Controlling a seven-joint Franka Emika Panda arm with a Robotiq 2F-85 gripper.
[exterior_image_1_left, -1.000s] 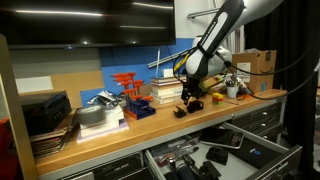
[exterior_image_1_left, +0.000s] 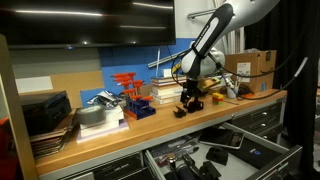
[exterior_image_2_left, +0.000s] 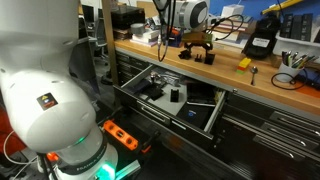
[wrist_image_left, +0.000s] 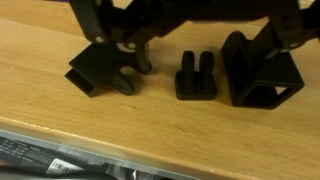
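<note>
My gripper is open low over the wooden counter, its dark fingers spreading from the top of the wrist view. A small black two-pronged piece (wrist_image_left: 196, 85) stands on the wood in the gap below them. To its right is a hollow black box-like piece (wrist_image_left: 268, 92), close to the right finger. On the left sits another black block (wrist_image_left: 90, 68), partly covered by the left finger. Dark on dark, any contact is hard to tell. From outside, the gripper (exterior_image_1_left: 190, 98) is down among small black pieces (exterior_image_1_left: 180, 112) near the counter's front edge.
Below the counter (exterior_image_1_left: 90, 150) an open drawer (exterior_image_2_left: 185, 118) holds several dark items. Stacked books (exterior_image_1_left: 166, 90) and red racks (exterior_image_1_left: 128, 82) stand to the left; cardboard boxes (exterior_image_1_left: 255, 68) are at the right. Bare wood lies in front of the pieces.
The upper arm and its cable have shifted slightly to the left. The gripper stays over the same spot, and the pieces on the counter show no clear movement.
</note>
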